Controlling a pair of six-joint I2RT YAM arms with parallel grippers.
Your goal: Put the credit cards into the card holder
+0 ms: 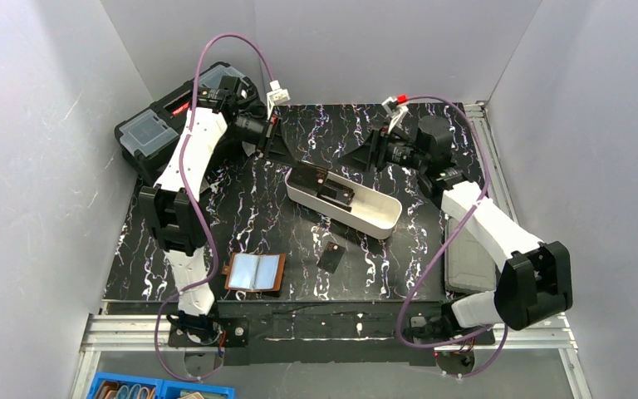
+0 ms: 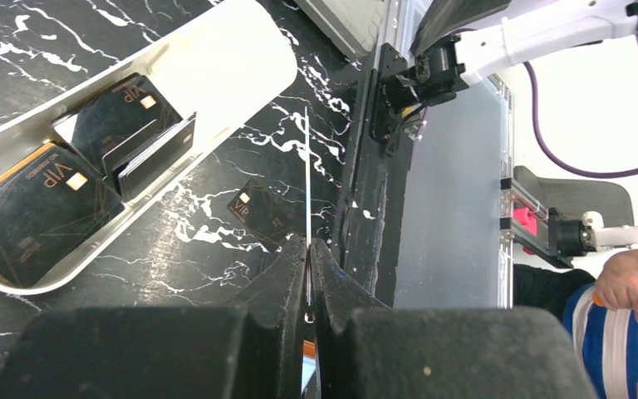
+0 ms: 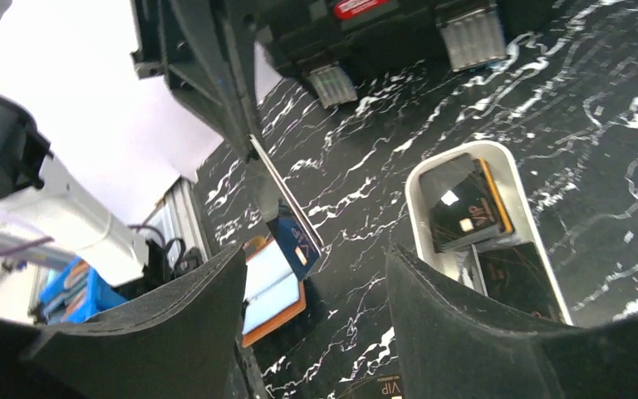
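My left gripper is shut on a black card (image 3: 295, 237), held edge-on above the left end of the white box (image 1: 357, 218). The box holds several black VIP cards (image 2: 50, 208). A single card (image 1: 331, 257) lies on the marble table in front of the box. The open brown card holder (image 1: 254, 271) with clear sleeves lies at the front left. My right gripper is raised right of the left one, over the box's back side, open with nothing between its fingers.
A black toolbox (image 1: 145, 133) fills the back left. Grey walls enclose the table. A grey case (image 1: 469, 258) stands at the right edge. The table front between holder and lone card is clear.
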